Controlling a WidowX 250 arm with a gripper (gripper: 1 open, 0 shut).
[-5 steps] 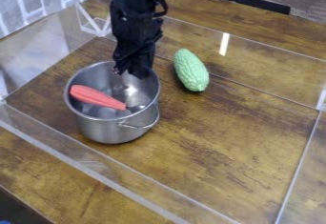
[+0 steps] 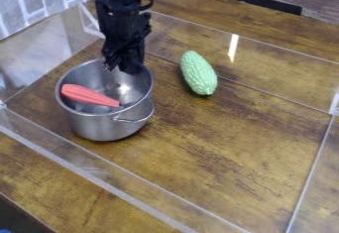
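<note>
A steel pot (image 2: 113,120) stands on the wooden table at the left, its wire handle on the near right side. A red stick-shaped object (image 2: 89,96) lies inside it. My black gripper (image 2: 125,57) is over the back rim of the pot, fingers pointing down, with nothing seen between them; it looks shut, though dark and small. A pale green, elongated, bumpy vegetable (image 2: 200,73) lies on the table to the right of the pot.
The wooden table (image 2: 245,158) is clear in front and to the right. Transparent edges run along the left and right sides, and a white streak of glare is behind the vegetable.
My gripper has shifted left and slightly up. The pot has moved left and toward the back, by a small amount. The green vegetable has stayed put.
</note>
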